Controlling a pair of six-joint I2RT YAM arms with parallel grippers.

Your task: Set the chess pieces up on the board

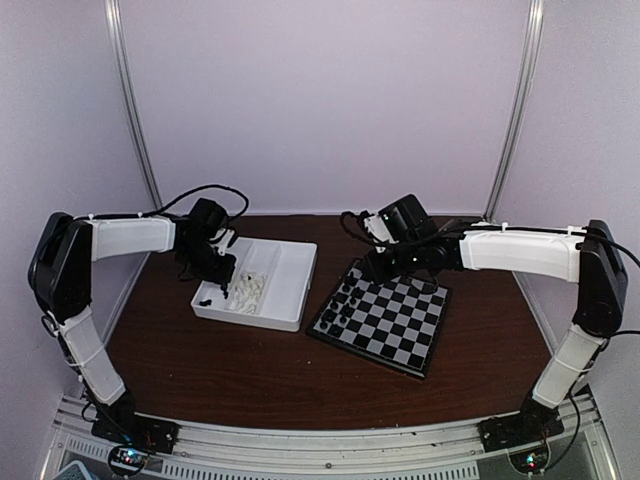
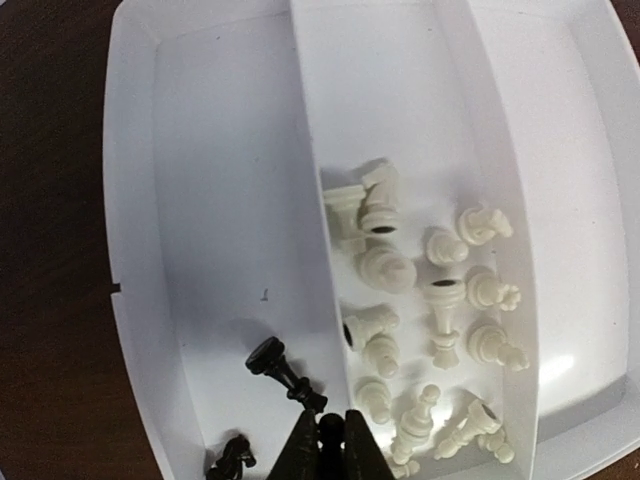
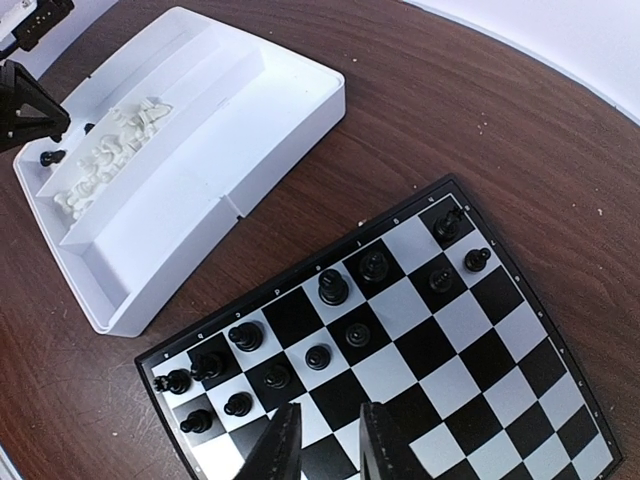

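In the left wrist view, my left gripper is at the white tray's (image 2: 135, 200) left compartment, a black piece (image 2: 331, 430) between its fingers. Two other black pieces (image 2: 280, 368) (image 2: 232, 460) lie in that compartment. White pieces (image 2: 388, 266) fill part of the middle compartment. My right gripper is part open over the chessboard (image 3: 480, 390), nothing visible between its fingers. Black pieces (image 3: 332, 287) stand in two rows along the board's tray-side edge.
The right compartment of the tray is empty. Bare table (image 1: 220, 370) surrounds tray and board. The rest of the board is clear.
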